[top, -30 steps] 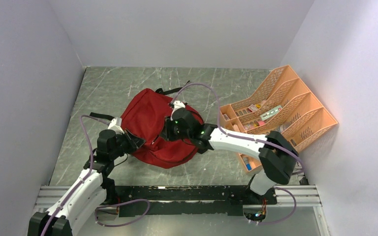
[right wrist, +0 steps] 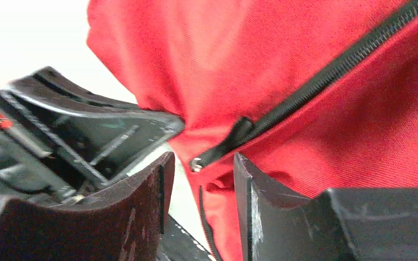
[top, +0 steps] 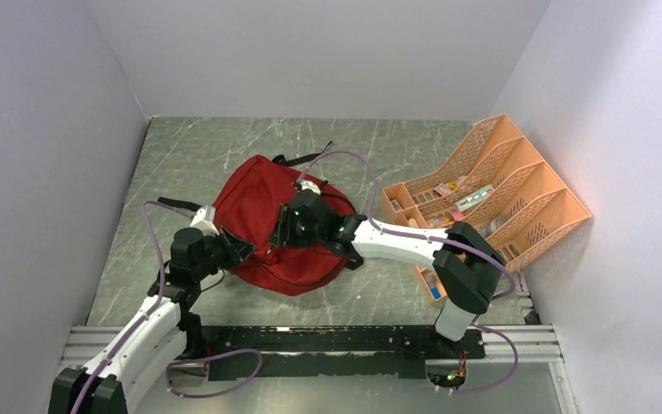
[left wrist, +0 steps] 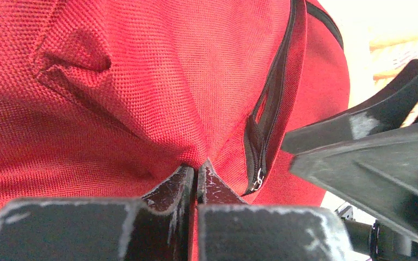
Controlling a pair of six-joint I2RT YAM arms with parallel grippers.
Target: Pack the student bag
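The red bag [top: 254, 194] lies on the table with its black straps spread around it. My left gripper is shut on a fold of the bag's red fabric. To the right of that pinch, a black zipper [left wrist: 275, 87] runs down to a metal zipper pull [left wrist: 259, 179]. Over the bag, in the right wrist view, my right gripper stands part open with a gap between its fingers. The zipper's end and pull [right wrist: 197, 163] show in that gap, beyond the fingertips; whether they touch cannot be told. The left gripper's dark fingers [right wrist: 125, 130] appear close by.
An orange divided organizer [top: 560, 203] stands on the right, holding small items such as a pale green box [top: 474, 197]. The grey table [top: 379, 142] is clear behind the bag and between it and the organizer.
The left arm and the bag look unmoved.
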